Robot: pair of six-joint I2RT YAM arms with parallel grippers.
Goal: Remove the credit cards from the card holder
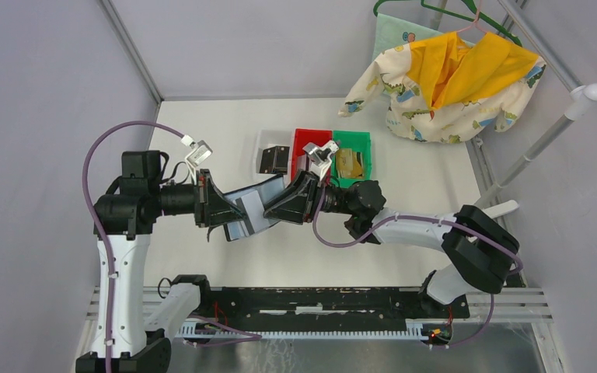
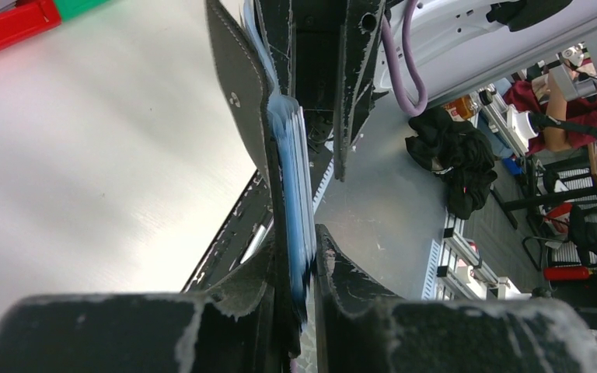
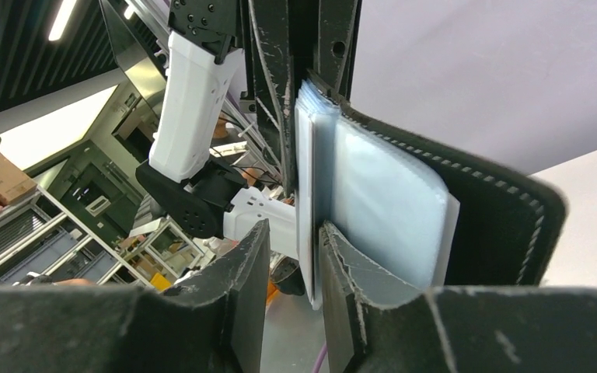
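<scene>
The card holder (image 1: 254,207), black outside with clear bluish sleeves and a whitish card leaf, hangs unfolded between the two arms above the table. My left gripper (image 1: 235,211) is shut on its left side; in the left wrist view the dark cover (image 2: 245,101) and the layered sleeves (image 2: 298,179) rise from between the fingers. From the right, my right gripper reaches the holder with fingers part open. In its wrist view, the edge of a pale card or sleeve (image 3: 305,179) stands between the parted fingers. Whether that is a loose card cannot be told.
Behind the arms stand a clear bin (image 1: 258,142) with a black item in it, a red bin (image 1: 312,134) and a green bin (image 1: 368,148). Small clothes (image 1: 451,85) hang at the back right. The front of the table is free.
</scene>
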